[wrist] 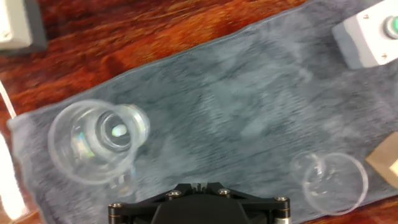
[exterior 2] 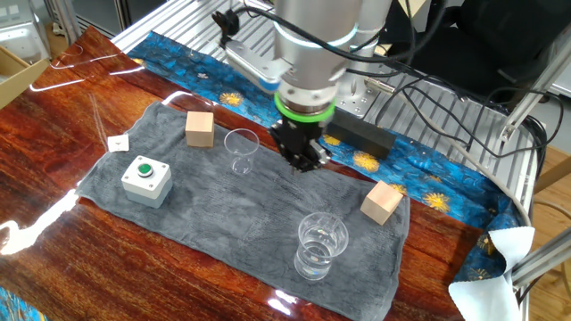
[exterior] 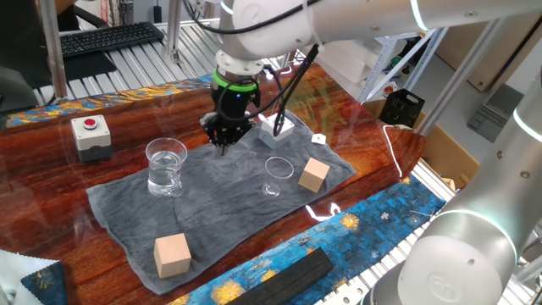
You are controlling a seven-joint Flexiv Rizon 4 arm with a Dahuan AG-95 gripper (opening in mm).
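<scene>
High over the grey towel (exterior: 216,191) hangs my gripper (exterior: 223,146), its black fingers drawn together with nothing visible between them. In the wrist view the gripper shows at the bottom edge. A large clear glass (exterior: 164,174) stands upright on the towel, left of the gripper in exterior view 1; in the wrist view this glass (wrist: 93,142) is at left. The smaller clear glass (exterior: 278,175) stands nearer the two wooden blocks' side of the towel; the wrist view has this glass (wrist: 336,182) at lower right. My gripper touches neither glass.
One wooden block (exterior: 313,174) is beside the small glass, another wooden block (exterior: 173,255) at the towel's near corner. A green-button box (exterior 2: 147,181) sits on the towel; a red-button box (exterior: 91,137) stands off it. The towel's middle is clear.
</scene>
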